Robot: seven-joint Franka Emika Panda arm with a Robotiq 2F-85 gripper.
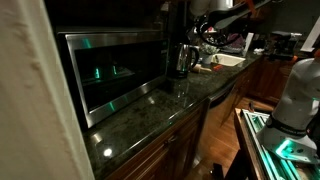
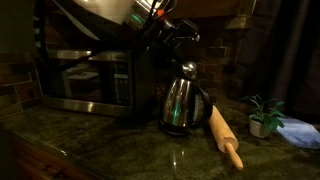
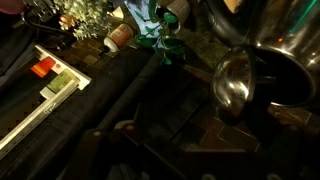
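Observation:
A shiny metal kettle [image 2: 183, 106] with a dark handle stands on the dark counter [image 2: 105, 140], seen in the second exterior view. Its rounded metal top [image 2: 190, 70] shows above the body. My gripper [image 2: 177, 37] is above the kettle, pointing sideways and apart from its body. In the wrist view, the kettle's metal [image 3: 285, 75] fills the upper right, and a rounded shiny piece [image 3: 234, 84] lies close to the dark right finger. The gripper is open, with no object clearly seen between its fingers, though they are very dark.
A wooden rolling pin [image 2: 224, 137] lies just right of the kettle, near a small potted plant [image 2: 264, 118] and a pale cloth [image 2: 298, 132]. On the left stands a microwave [image 2: 90, 80]. The front-left counter is clear.

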